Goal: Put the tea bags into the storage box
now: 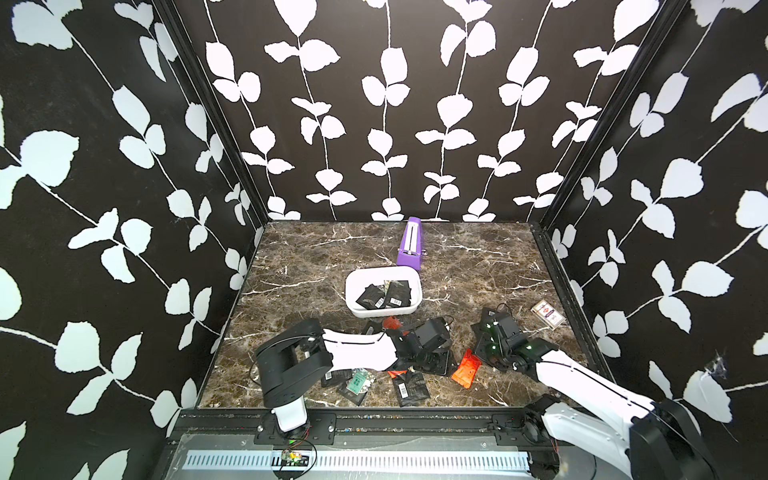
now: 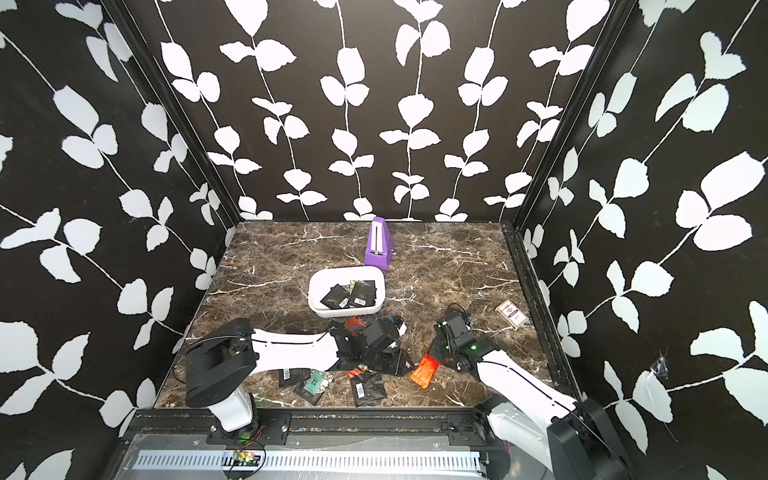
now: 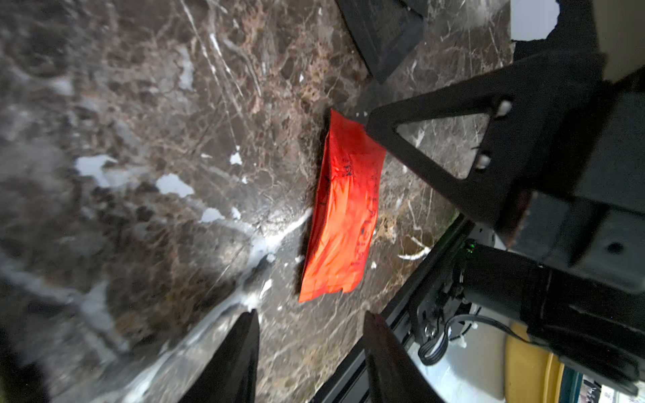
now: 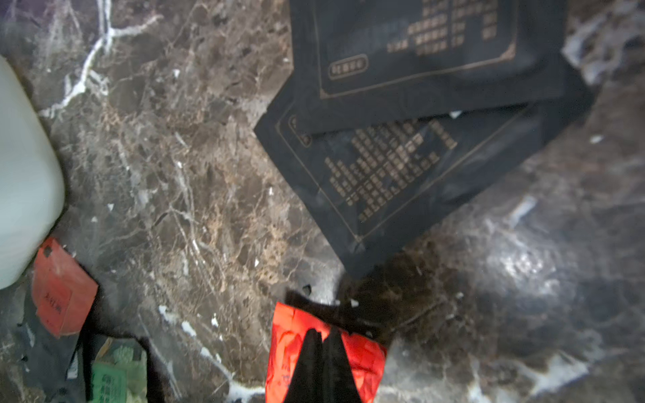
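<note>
A white storage box [image 1: 382, 313] stands mid-table with black tea bags [image 1: 397, 293] inside. In the right wrist view, the orange-red tea bag [image 4: 362, 352] lies under my right gripper, whose fingertips are together over it. Whether any of the bag is pinched I cannot tell. From the left wrist view, a right finger [image 3: 436, 110] reaches the bag's upper corner. My left gripper is open, with nothing between its fingers. Two overlapping black tea bags [image 4: 396, 174] lie farther out. Several more bags, such as a green one [image 1: 359, 381], lie near the front.
A purple device [image 1: 410, 244] stands behind the box. At the right edge is a small card pack [image 1: 549, 313]. Both arms are close together near the front centre. The back left and back right of the table are clear.
</note>
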